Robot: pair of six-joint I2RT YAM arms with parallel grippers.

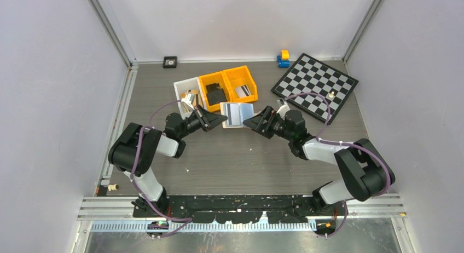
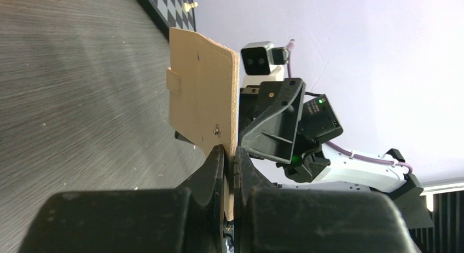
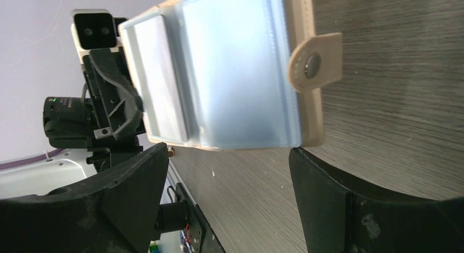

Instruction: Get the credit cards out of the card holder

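An opened tan card holder (image 1: 234, 115) is held up between the arms, with my left gripper shut on its edge. Its tan outer side faces the left wrist view. From the right wrist view, clear pocket sleeves (image 3: 238, 72) show, with a whitish strip (image 3: 161, 78) on the side nearer the left arm; I cannot tell where a card's edge lies in the sleeves. A snap tab (image 3: 320, 64) sticks out at the other side. My right gripper is open, its fingers (image 3: 320, 182) apart below the holder's lower edge, nothing between them.
Behind the holder stands an orange bin (image 1: 255, 98) with striped card-like items inside and a dark item in its other compartment. Left of it is a white bin (image 1: 177, 90). A chessboard (image 1: 279, 90) lies at the back right. At the front left of the table is a small cream-coloured item.
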